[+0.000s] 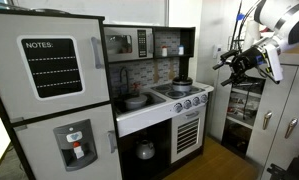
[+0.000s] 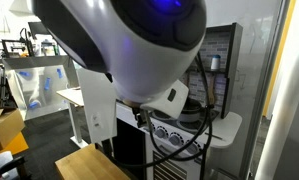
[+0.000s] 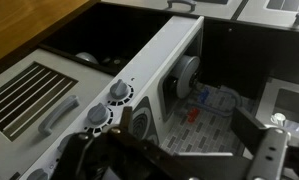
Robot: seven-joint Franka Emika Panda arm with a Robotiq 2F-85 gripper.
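Observation:
My gripper (image 1: 221, 74) hangs in the air to the right of the toy kitchen, in front of the grey cabinet. In the wrist view, the dark fingers (image 3: 254, 130) stand wide apart at the lower edge, with nothing held between them. A pot (image 1: 182, 86) sits on the stove (image 1: 172, 92), and a metal pan (image 1: 136, 102) is at the sink. The kettle (image 1: 145, 150) stands in the open lower compartment. Oven knobs (image 3: 119, 90) show below the gripper's camera. In exterior view 2, the arm's white body hides the gripper and much of the kitchen.
The white toy fridge (image 1: 64, 100) stands at the left, with a microwave (image 1: 127, 44) beside it at the top. Small jars (image 1: 181, 49) sit on the upper shelf. A grey cabinet (image 1: 279, 110) borders the right side. Open air lies in front of the stove.

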